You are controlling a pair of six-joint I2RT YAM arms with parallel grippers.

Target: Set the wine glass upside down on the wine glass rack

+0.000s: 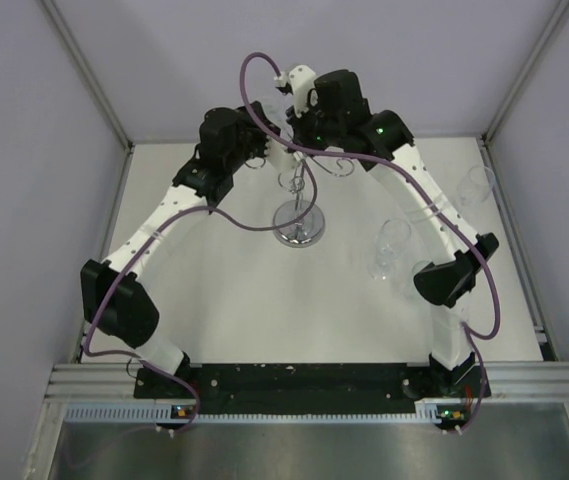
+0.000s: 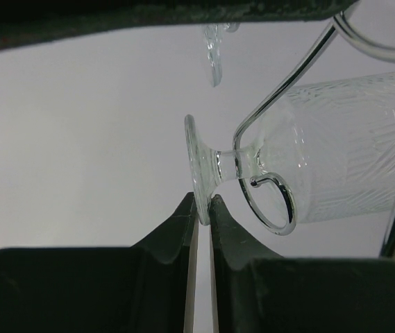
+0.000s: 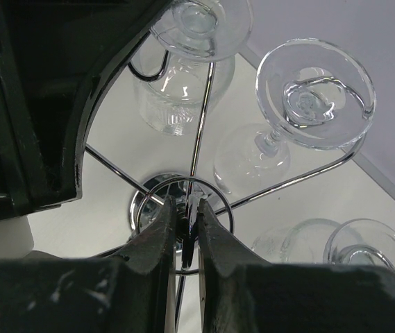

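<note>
In the left wrist view, a clear wine glass (image 2: pixel 350 149) has its stem within a chrome hook (image 2: pixel 287 201) of the rack and its foot toward my left gripper. The foot's edge lies between the left fingertips, which stand close together; whether they press on it I cannot tell. My right gripper is shut on a shiny upright part of the wine glass rack (image 3: pixel 273 189), above its round base. From above, both gripper tips crowd around the rack's top and partly hide it, while its round chrome base (image 1: pixel 299 225) stands on the white table.
Other upside-down glasses, including one with a broad round foot (image 3: pixel 315 94), appear on the rack's hooks in the right wrist view. Several clear glasses (image 1: pixel 394 245) are on the table's right side. Purple cables (image 1: pixel 264 228) loop across the rack. The front left table area is clear.
</note>
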